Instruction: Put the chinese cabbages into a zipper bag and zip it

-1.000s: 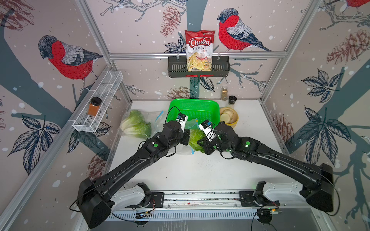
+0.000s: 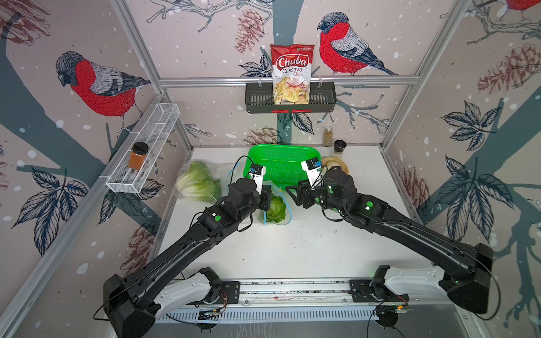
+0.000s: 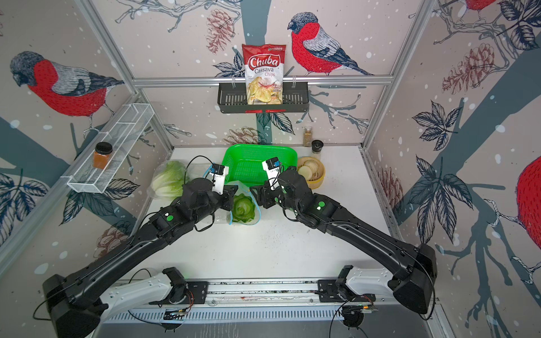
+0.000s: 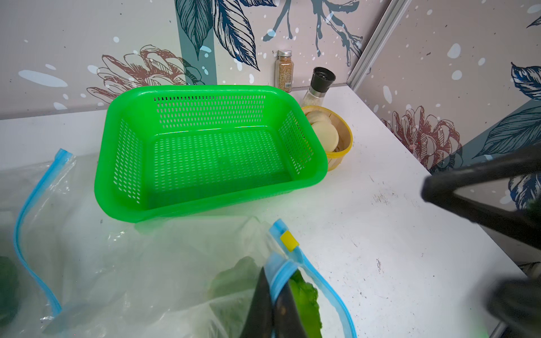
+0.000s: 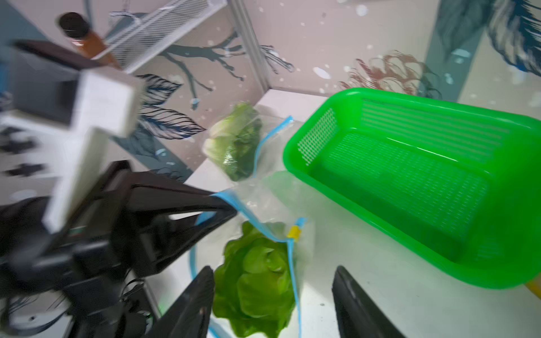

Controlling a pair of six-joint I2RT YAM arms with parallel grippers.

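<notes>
A leafy green cabbage sits inside a clear zipper bag with a blue zip edge and a yellow slider. My left gripper is shut on the bag's blue-edged rim, holding it up. The mouth of the bag faces right, the cabbage showing in it. My right gripper stands open to the right of that mouth, nothing between its fingers. At the table's left lies a second cabbage in another clear bag with a blue edge.
Behind the bag stands an empty green basket. A yellow-rimmed bowl, a pepper grinder and a spice jar are at the back right. The table's front is clear.
The cabbage has gone from in front of the bag, at my right gripper, into the bag. My right gripper has drawn back to the right, empty. My left gripper shifted slightly left.
</notes>
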